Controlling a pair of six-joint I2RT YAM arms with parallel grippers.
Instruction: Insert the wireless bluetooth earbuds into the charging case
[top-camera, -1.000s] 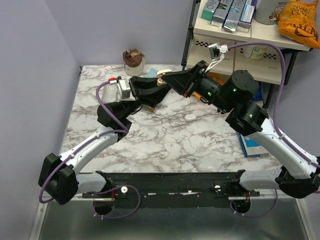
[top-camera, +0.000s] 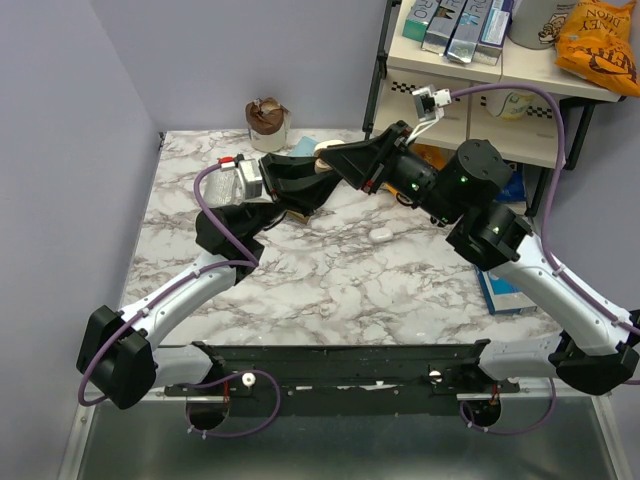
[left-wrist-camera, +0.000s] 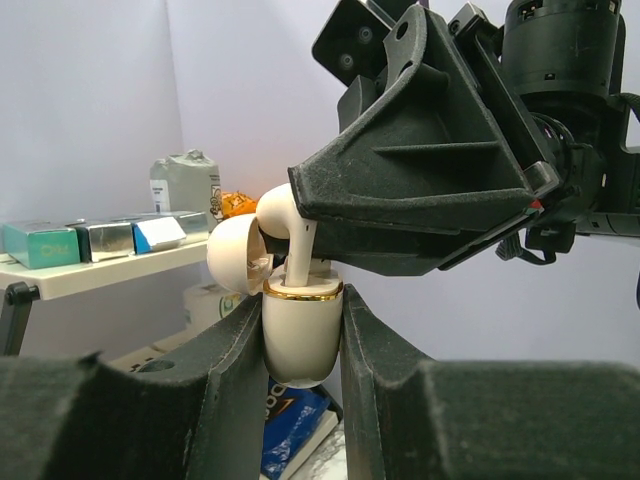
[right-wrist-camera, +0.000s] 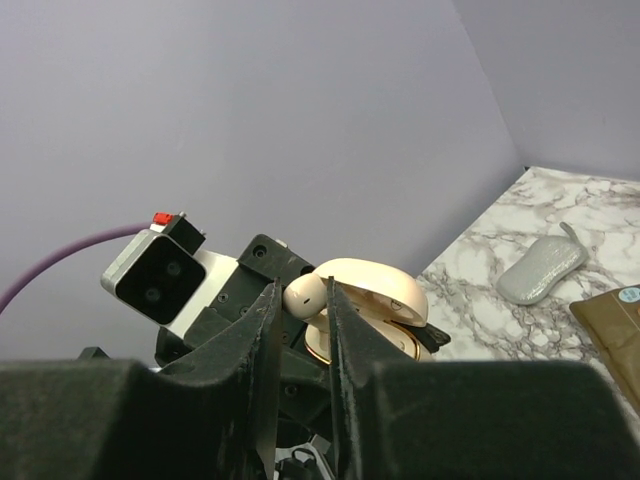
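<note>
In the left wrist view the small cream charging case (left-wrist-camera: 302, 340), with a gold rim, stands upright between the fingers of my left gripper, shut on it. Its lid (left-wrist-camera: 236, 256) is flipped open. A white earbud (left-wrist-camera: 299, 240) sits above the case, its stem pointing down to the opening; how deep it goes is hard to see. My right gripper has one finger on each side of the earbud's rounded head (right-wrist-camera: 305, 297). Whether those fingers press on it does not show. The second slot is hidden.
Beneath the arms the marble table (top-camera: 320, 290) is mostly clear, with a small white object (top-camera: 381, 235) on it. A shelf (top-camera: 470, 75) with boxes stands at the back right, and a brown-topped container (top-camera: 267, 122) at the back left.
In the top view the right arm has shifted very slightly left and down. The left arm and the case have stayed in place.
</note>
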